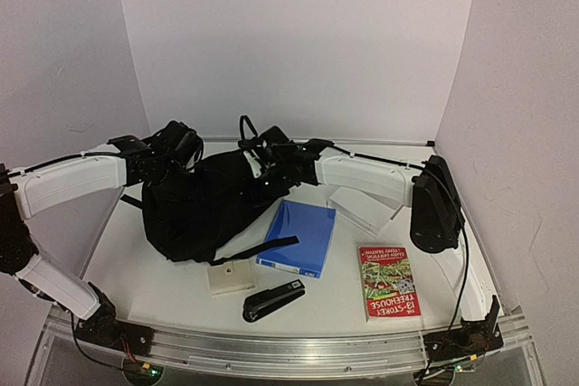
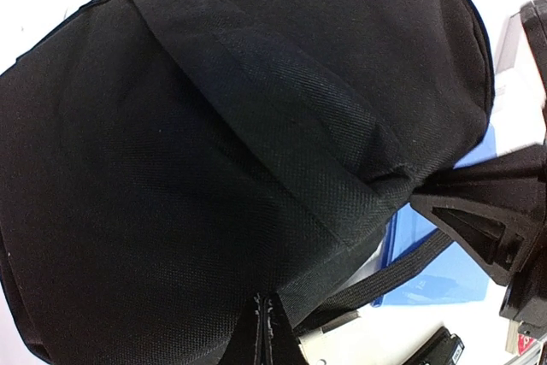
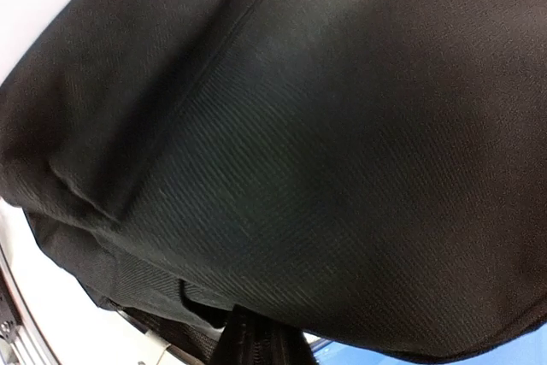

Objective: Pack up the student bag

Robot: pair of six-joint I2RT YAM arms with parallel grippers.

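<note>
The black student bag (image 1: 204, 214) lies slumped at the left of the table, and its dark cloth fills most of both wrist views. My left gripper has its fingers together against the bag; whether cloth is pinched there is too dark to tell. In the right wrist view, my right gripper appears shut at the bag's lower edge. From the left wrist view its tip meets the bunched cloth edge. A blue box-like folder (image 1: 298, 240), a black stapler (image 1: 273, 300), a red Treehouse book (image 1: 390, 283) and a pale flat case (image 1: 232, 277) lie outside the bag.
A white box-like item (image 1: 362, 210) lies partly beneath the right arm. One bag strap (image 1: 262, 249) stretches over the blue folder's near corner. Bare table shows between the stapler and the red book. Walls enclose the back and sides.
</note>
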